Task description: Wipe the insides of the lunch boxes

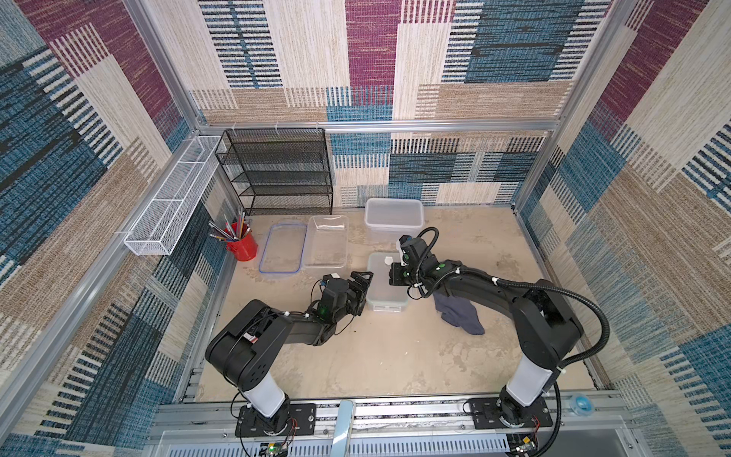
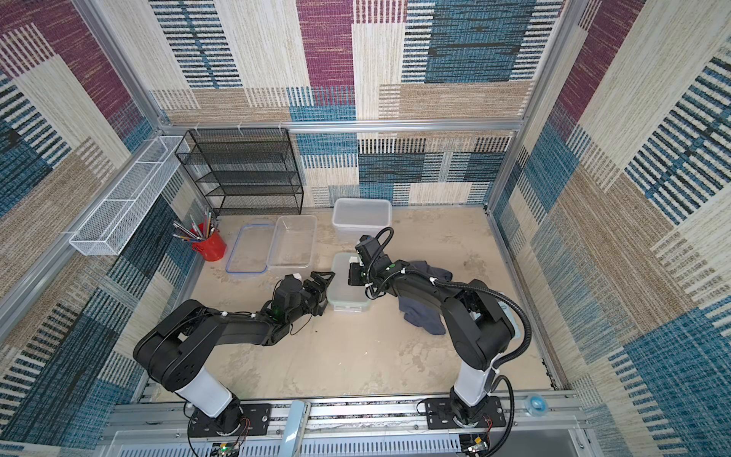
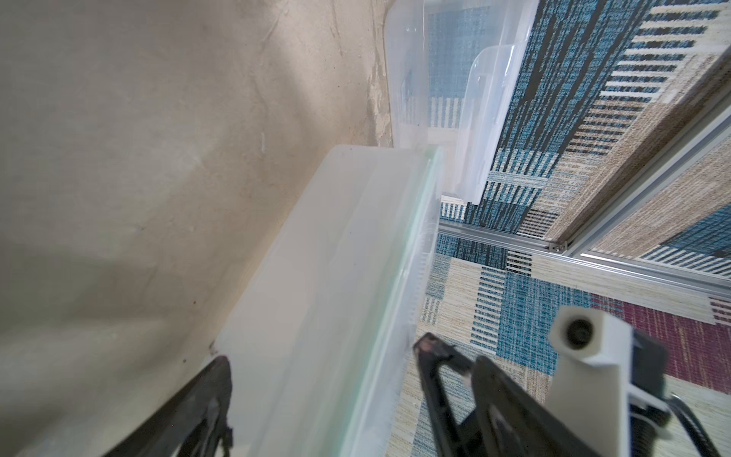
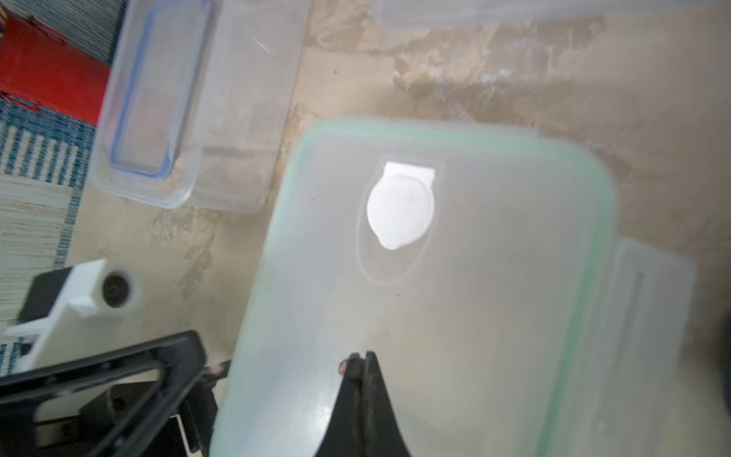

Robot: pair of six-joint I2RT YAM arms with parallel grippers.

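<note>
A lidded lunch box (image 1: 386,297) with a green seal and white vent tab lies at the middle of the table. My left gripper (image 1: 364,280) stands open at its left side; in the left wrist view the box lies between and beyond the blurred fingers. My right gripper is shut and pointed down over the lid, nothing visible between its tips. A grey-blue cloth (image 1: 460,312) lies partly under the right arm. An open clear box (image 1: 326,236) and a blue-rimmed lid (image 1: 281,247) lie at the back left; another translucent box (image 1: 393,209) stands at the back centre.
A red cup of pens (image 1: 242,248) stands at the left edge. A black wire rack (image 1: 274,175) and a white wire basket (image 1: 171,198) are at the back left. The front middle and back right of the table are clear.
</note>
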